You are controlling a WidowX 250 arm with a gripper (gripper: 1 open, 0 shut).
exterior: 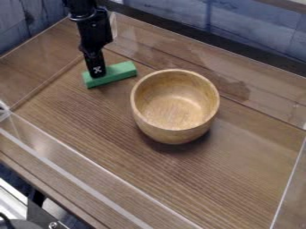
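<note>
A green block (117, 73) lies on the wooden table at the upper left. My black gripper (98, 68) reaches down from the top edge, its fingertips at the left part of the block, shut as far as shows; whether they touch or grip it I cannot tell. To the right stands a large wooden bowl (174, 100), empty.
The wooden table (180, 183) is bare across the front and right. Raised edges bound it at the left and back right, with some cables beyond the lower left corner.
</note>
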